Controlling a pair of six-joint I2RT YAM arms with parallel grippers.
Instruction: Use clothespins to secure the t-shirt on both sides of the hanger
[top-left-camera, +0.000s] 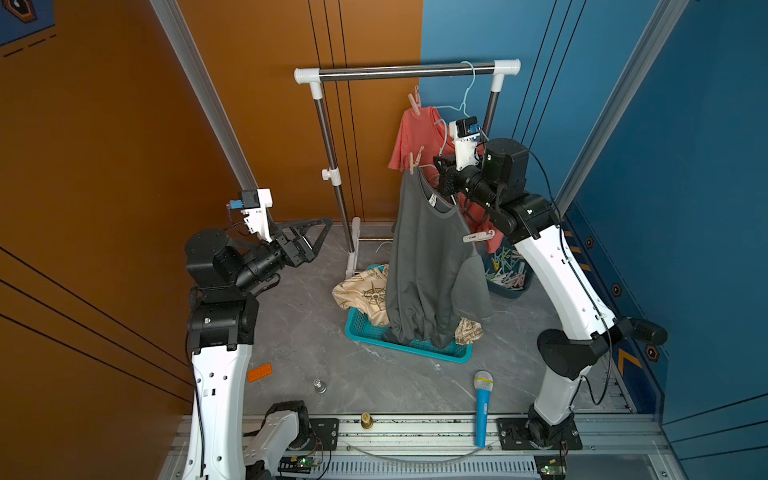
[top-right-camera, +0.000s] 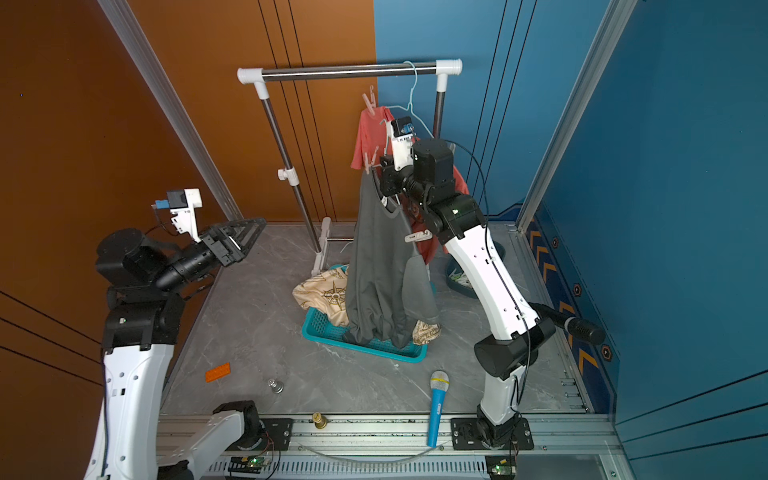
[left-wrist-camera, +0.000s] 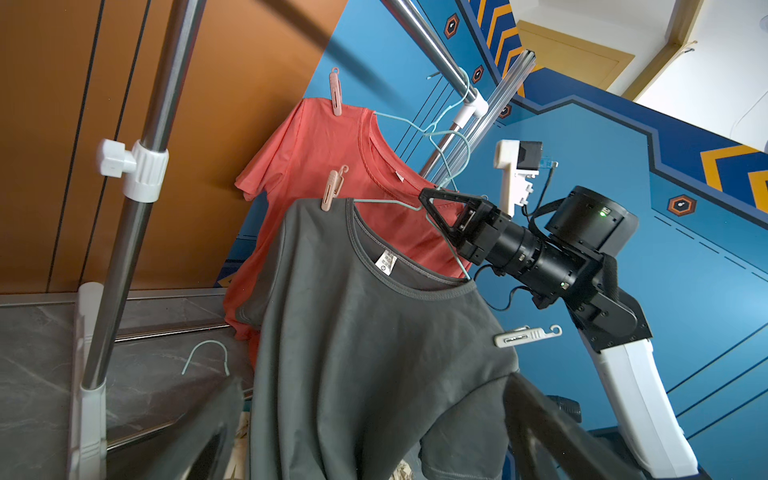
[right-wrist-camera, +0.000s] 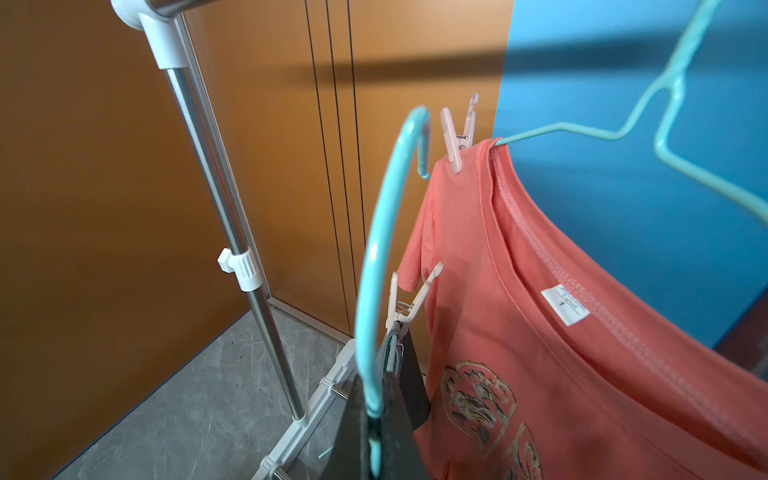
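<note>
A grey t-shirt (top-left-camera: 424, 272) hangs on a light green hanger (right-wrist-camera: 380, 240), with a clothespin (left-wrist-camera: 330, 190) at one shoulder and another clothespin (left-wrist-camera: 525, 336) on the other side, lower along the shoulder. My right gripper is shut on this hanger just below its hook, lifted near the rack's height. My left gripper (top-left-camera: 320, 236) stands open at the left, apart from the shirt, nothing between its fingers. Behind, a red t-shirt (left-wrist-camera: 312, 144) hangs from the rack's bar (top-left-camera: 400, 70) on another hanger, with a clothespin (right-wrist-camera: 452, 136) at its shoulder.
A teal basket (top-left-camera: 360, 334) with beige cloth (top-left-camera: 364, 292) sits below the grey shirt. A bin of clothespins (top-left-camera: 505, 272) stands at the right. A blue microphone (top-left-camera: 481, 412) lies at the front. The floor at left is mostly clear.
</note>
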